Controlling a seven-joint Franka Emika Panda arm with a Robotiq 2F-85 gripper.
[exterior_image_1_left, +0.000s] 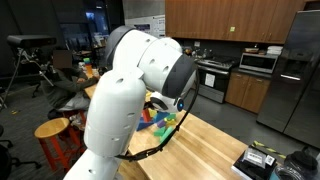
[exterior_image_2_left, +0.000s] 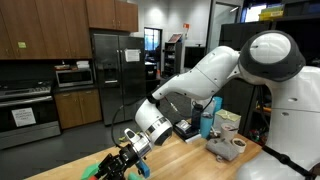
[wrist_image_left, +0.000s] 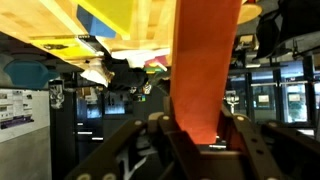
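Observation:
An orange-red block (wrist_image_left: 200, 70) runs down through the wrist view, its lower end between the dark fingers of my gripper. The gripper is shut on this block. In exterior view 1 a red piece (exterior_image_1_left: 146, 115) shows beside the gripper, low over the wooden table. Exterior view 2 shows the gripper (exterior_image_2_left: 125, 158) near the bottom edge, its dark fingertips cut off by the frame. Green blocks (exterior_image_1_left: 165, 130) lie on the table close by. The wrist view has a yellow piece (wrist_image_left: 112, 12) and a blue piece (wrist_image_left: 98, 26) at its upper left.
The wooden table (exterior_image_1_left: 200, 155) is mostly bare to the right of the blocks. A black-and-white box (exterior_image_1_left: 255, 162) and a dark round-topped object (exterior_image_1_left: 298, 165) stand at its right end. Exterior view 2 shows a grey item (exterior_image_2_left: 225, 148) on the table, behind the arm.

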